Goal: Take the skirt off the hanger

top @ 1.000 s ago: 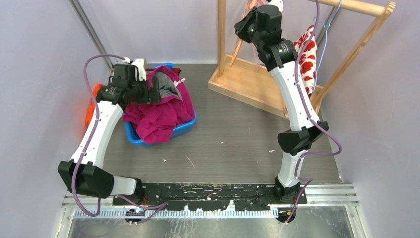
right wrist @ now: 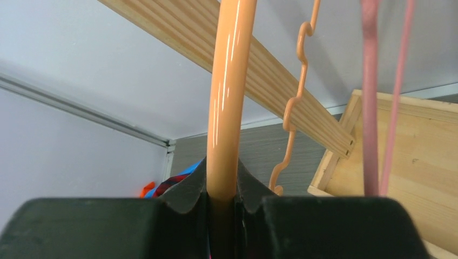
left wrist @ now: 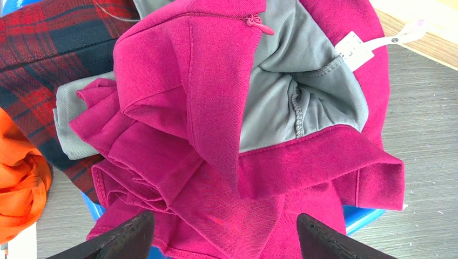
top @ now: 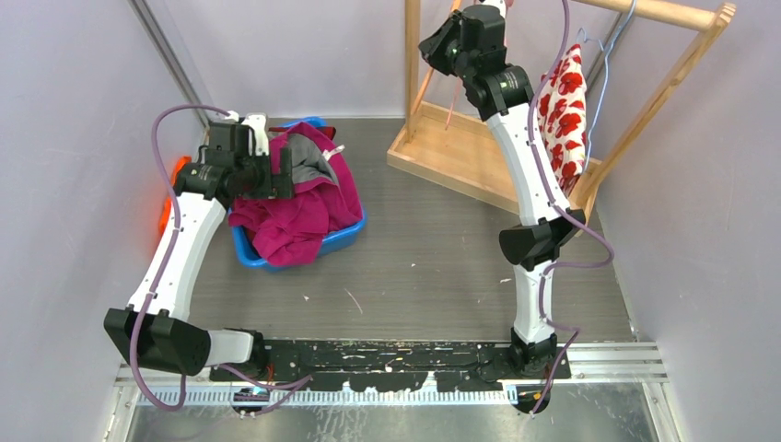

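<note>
The magenta skirt, with grey lining, a zipper and a white tag, lies crumpled in the blue basket; no hanger shows in it. Over it in the left wrist view, my left gripper stands open, its fingers apart and nothing held between them. An orange hanger rises between the fingers of my right gripper, which is shut on its bar. No cloth shows on that hanger. In the top view this gripper is by the rack, its tips partly hidden.
Pink hangers hang right beside the held one. The wooden rack also bears a red-flowered white garment and a blue hanger. Orange cloth lies left of the basket. Bare floor spreads between basket and rack.
My right arm has shifted left along the rack, with the orange hanger in its gripper. The left arm has moved only slightly; the skirt looks unchanged in the basket.
</note>
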